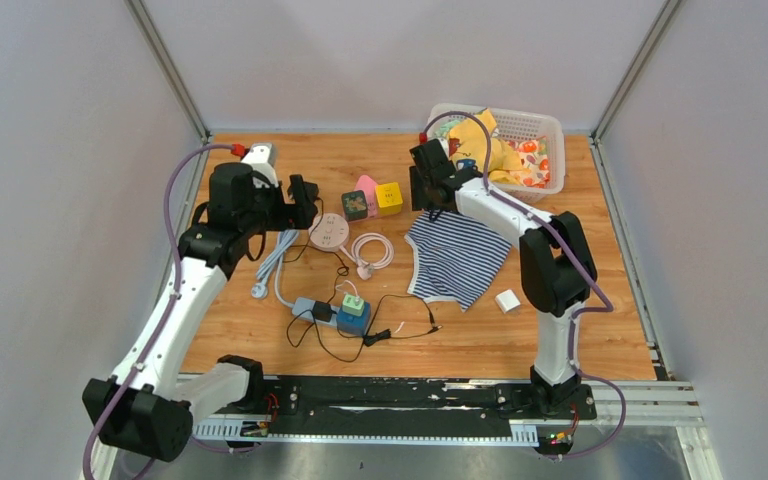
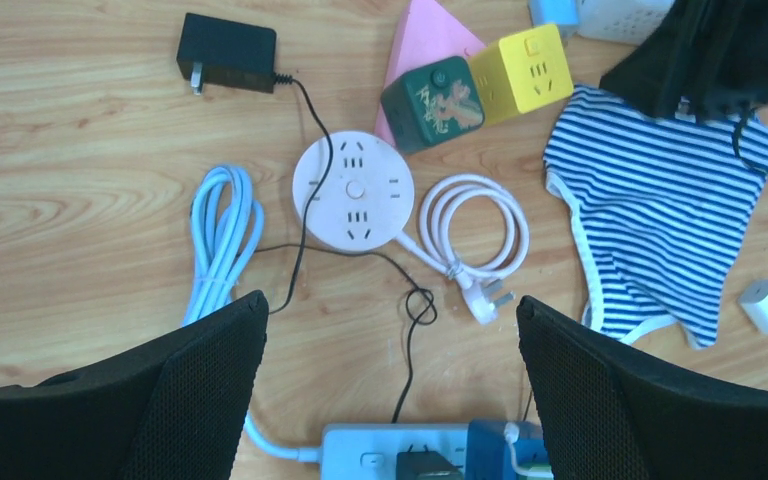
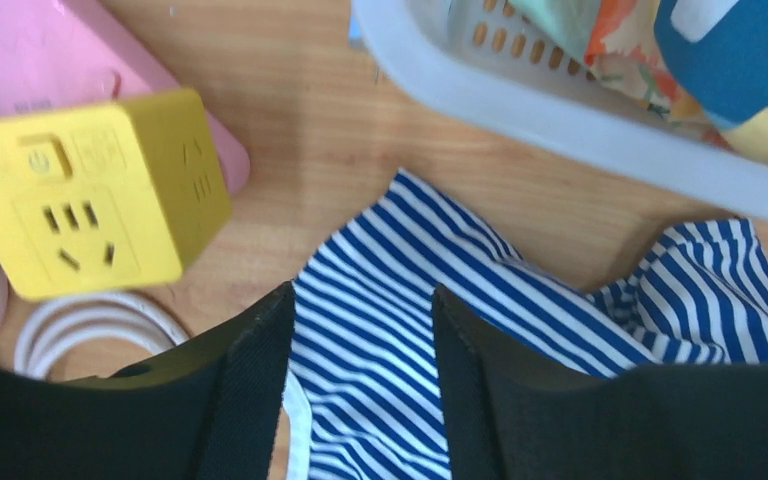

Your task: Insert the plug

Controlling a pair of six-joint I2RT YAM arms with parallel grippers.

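Note:
A black power adapter (image 2: 225, 52) with metal prongs lies on the wood in the left wrist view, its thin black cable crossing a round white socket (image 2: 385, 185). My left gripper (image 1: 310, 202) hovers over the far left of the table, open, with nothing between its fingers. Beside the basket, my right gripper (image 1: 417, 190) is partly open; only striped cloth shows below, between its fingers. A light-blue power strip (image 1: 304, 306) near the front carries a black plug (image 1: 322, 312) and a blue cube (image 1: 354, 322).
A dark cube (image 2: 433, 103), a yellow socket cube (image 2: 522, 72) and a pink piece (image 2: 430, 38) sit together. The striped cloth (image 1: 455, 255) lies right of centre, with a small white cube (image 1: 507, 301) just to the right of it. The basket (image 1: 557, 165) fills the back right.

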